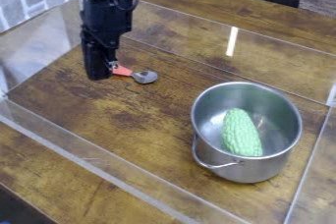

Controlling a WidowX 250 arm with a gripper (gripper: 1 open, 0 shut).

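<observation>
A black gripper (102, 63) hangs at the upper left, low over the wooden table, beside a small utensil (141, 75) with a red-orange handle and a shiny metal head. The fingertips are dark and small; the gripper looks shut, and I cannot make out anything held between them. The handle's left end is partly hidden behind the gripper. On the right stands a steel pot (266, 115) with a green bitter melon (239, 132) inside it.
The table (118, 140) is clear in the middle, front left and back. Transparent panels border it at the left, and clear edges cross it at the back and right.
</observation>
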